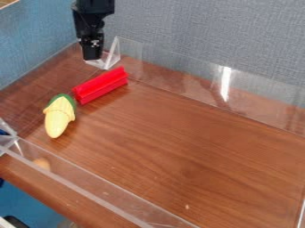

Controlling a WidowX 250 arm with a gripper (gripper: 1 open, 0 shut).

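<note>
My black gripper (92,46) hangs at the top left, near the back wall, above and behind a long red block lying on the wooden floor (191,151). It is open, with nothing seen held in it. A yellow toy corn (57,118) with a green husk lies in front of the red block, to the left.
Clear plastic rims (226,82) edge the wooden area at back and front. Grey and blue walls stand behind. The centre and right of the floor are clear. Some small objects at the left edge are partly cut off.
</note>
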